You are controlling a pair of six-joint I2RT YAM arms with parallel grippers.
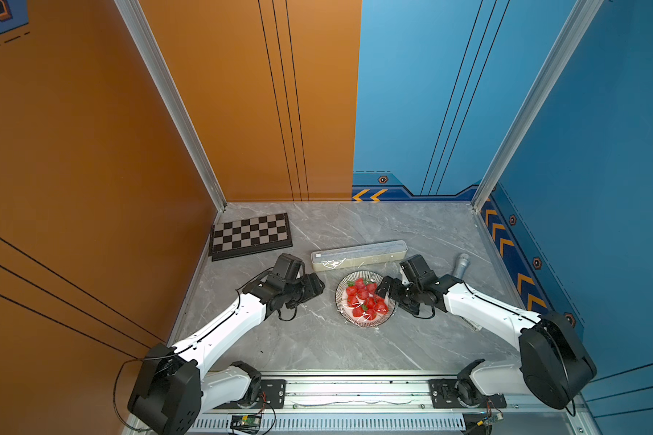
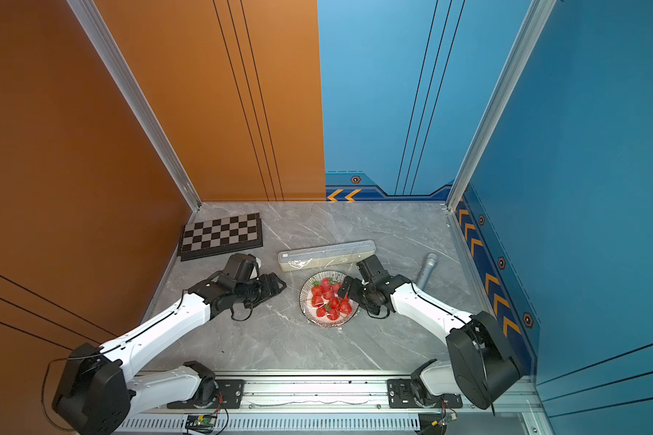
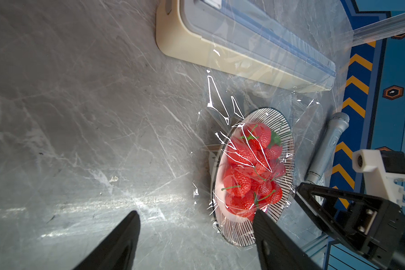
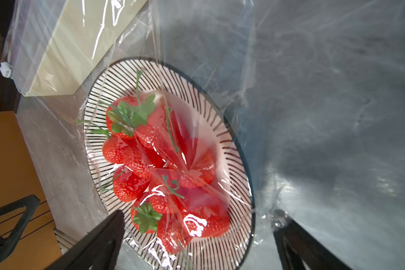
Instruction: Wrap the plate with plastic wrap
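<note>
A round plate with a striped rim [image 1: 340, 308] holds several red strawberries [image 4: 135, 155]. Clear plastic wrap [image 4: 202, 180] lies over the plate and fruit, wrinkled and shiny, reaching past the rim onto the table in the right wrist view. Left of the plate, and apart from it, my left gripper is open with nothing between its fingers. My right gripper stands open above the plate's right side, its fingers spread around the near part of the rim. Whether its fingers touch the wrap cannot be told.
The long wrap dispenser box [image 1: 359, 255] lies just behind the plate. A checkered board [image 1: 250, 234] is at the back left, and a microphone [image 2: 427, 269] lies to the right behind the right arm. Bare table shows in front of the plate.
</note>
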